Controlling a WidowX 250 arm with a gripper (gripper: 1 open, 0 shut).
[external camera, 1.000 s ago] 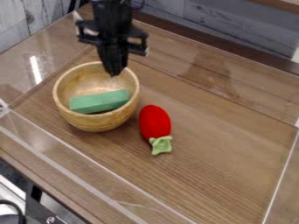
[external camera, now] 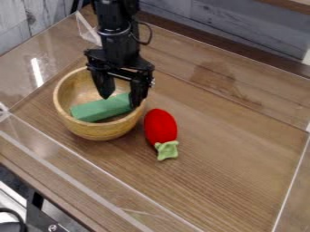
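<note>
My gripper [external camera: 121, 86] is lowered over a round tan bowl [external camera: 75, 113], its black fingers apart and reaching into the bowl around the upper part of a green block [external camera: 94, 111] lying inside. Whether the fingers touch the block is unclear. A red object with a green tip [external camera: 161, 127], like a toy strawberry or radish, lies just right of the bowl on the wooden table.
The wooden tabletop [external camera: 242, 163] is clear to the right and front. A light wall or edge runs along the upper left, and dark cabling shows at the lower left corner.
My gripper has come down and toward the camera, from behind the bowl to over and into it. The bowl and red object look unmoved.
</note>
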